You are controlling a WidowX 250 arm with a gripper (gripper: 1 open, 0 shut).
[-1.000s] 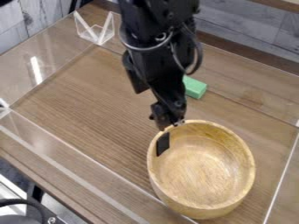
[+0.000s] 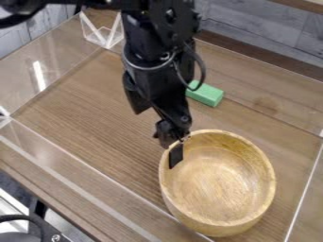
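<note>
My gripper (image 2: 171,142) hangs in the middle of the camera view, just above the left back rim of a round, pale wooden bowl (image 2: 218,192). It is open, and nothing shows between its fingers. The bowl is empty. A green block (image 2: 206,95) lies on the wooden table behind the gripper, partly hidden by the arm.
The wooden table (image 2: 82,123) is clear to the left of the arm. A clear wire or plastic object (image 2: 104,28) stands at the back left. A pale wall closes the back, and dark cables sit at the lower left corner beyond the table's edge.
The arm has shifted slightly to the left, so more of the green block shows. The bowl and block have not moved.
</note>
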